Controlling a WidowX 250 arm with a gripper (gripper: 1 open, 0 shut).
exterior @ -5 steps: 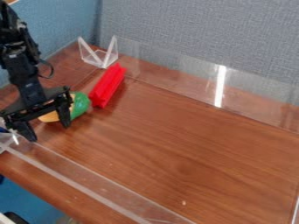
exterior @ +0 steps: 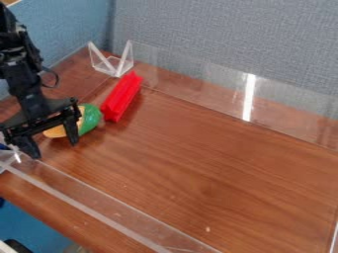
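Observation:
My black gripper (exterior: 53, 144) is low over the left side of the wooden table. Its fingers reach down around or in front of a green and yellow object (exterior: 87, 119), which they partly hide. Whether they touch it I cannot tell. A red block (exterior: 122, 97) lies just behind and to the right of that object.
A clear stand (exterior: 113, 61) is at the back left. Transparent barriers edge the table, one along the near left. A small blue item at the left edge is partly cut off. The middle and right of the table are clear.
The gripper has shifted very slightly; the objects look the same.

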